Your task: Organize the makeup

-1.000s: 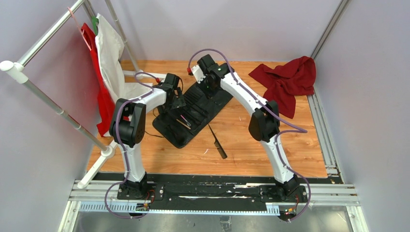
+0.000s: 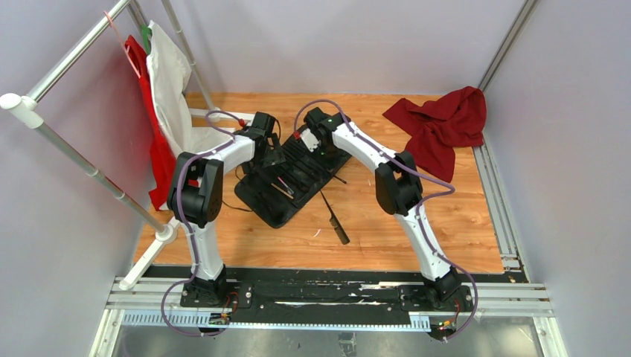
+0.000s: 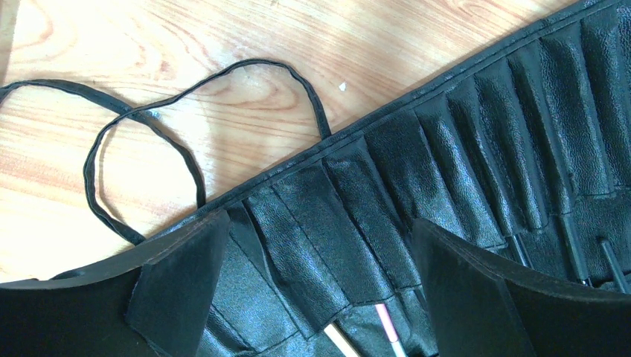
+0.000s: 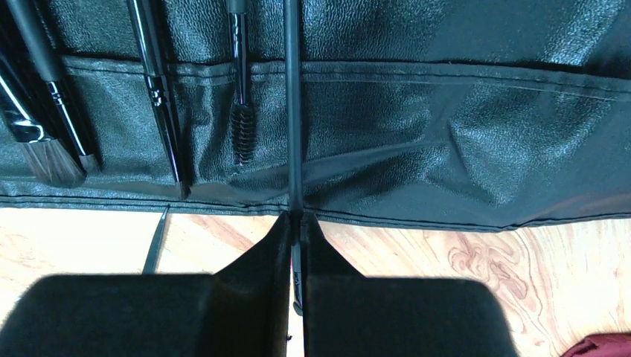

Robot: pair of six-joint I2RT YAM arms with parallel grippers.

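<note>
The black brush roll (image 2: pixel 277 210) lies unrolled on the table, its pockets partly filled. A thin dark brush (image 4: pixel 294 111) lies across the roll's pocket edge and the flap below. My right gripper is shut on this brush by the roll's outer edge, and the brush tip shows between the fingers. Whether the handle's far end is inside a pocket is out of sight. Above the roll's tied side, my left gripper stands open, with nothing between its fingers. A pinkish stick (image 3: pixel 386 320) and a tan stick (image 3: pixel 340 338) poke from pockets below it.
Several brushes, including a spoolie (image 4: pixel 242 134), stand in pockets left of the held one. A dark comb (image 2: pixel 338 229) lies with its thin tail at the roll's edge. Red cloth (image 2: pixel 446 130) covers the back right. A clothes rack (image 2: pixel 78 156) stands left; the front right is bare.
My right gripper has moved toward the front of the table, and a thin dark brush end now juts past the roll's near edge. The left arm stays where it was.
</note>
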